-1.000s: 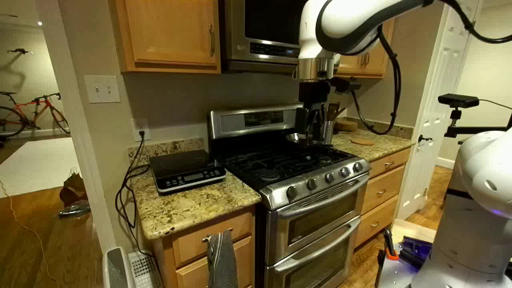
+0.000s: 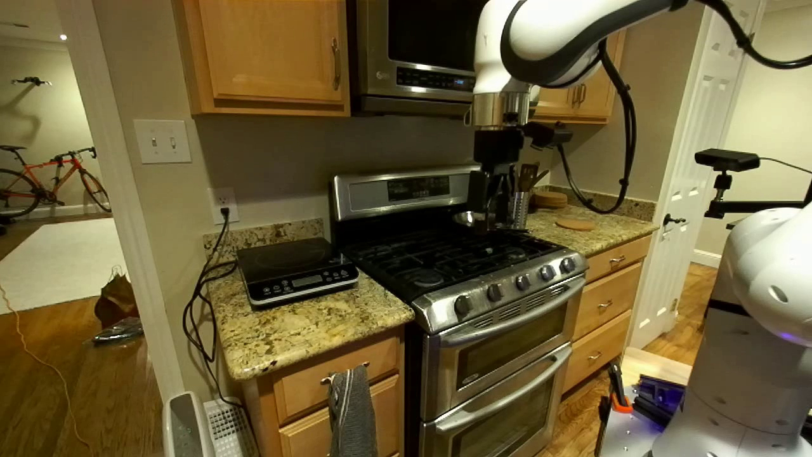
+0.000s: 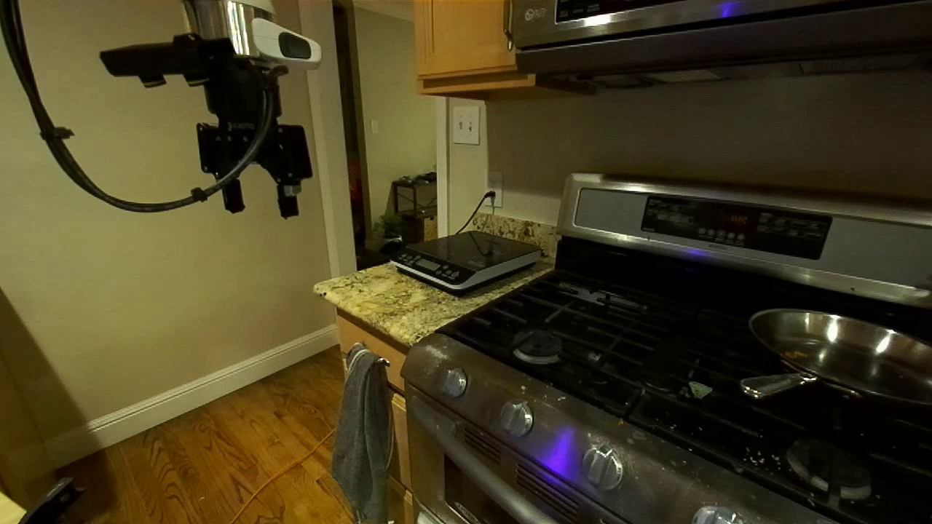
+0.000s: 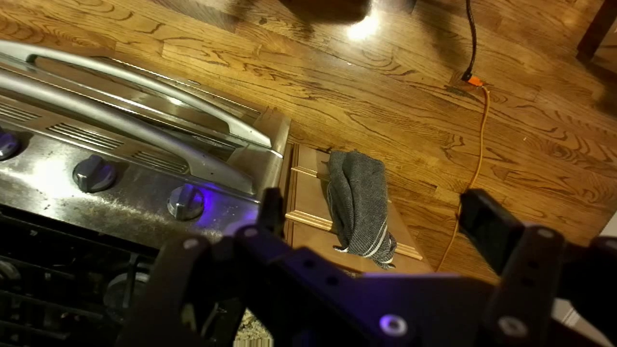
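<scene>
My gripper point(image 3: 260, 208) is open and empty, its fingers pointing down, held in the air well away from any surface. In the wrist view its two dark fingers point(image 4: 484, 222) stand wide apart. A grey towel point(image 4: 359, 205) with white stripes shows between and beyond them, far below, hanging on the drawer front left of the stove. From the second exterior view the same towel point(image 3: 362, 428) hangs from the drawer handle. A steel frying pan point(image 3: 839, 354) rests on the right side of the stove's grates; in exterior view 1 it is mostly hidden behind the gripper.
The gas stove point(image 2: 498, 293) has knobs and two oven handles jutting from its front. A portable cooktop point(image 2: 295, 271) sits on the granite counter point(image 2: 320, 327) to its left. Overhead hangs a microwave point(image 2: 419, 68). An orange cord point(image 4: 483, 133) crosses the open wooden floor.
</scene>
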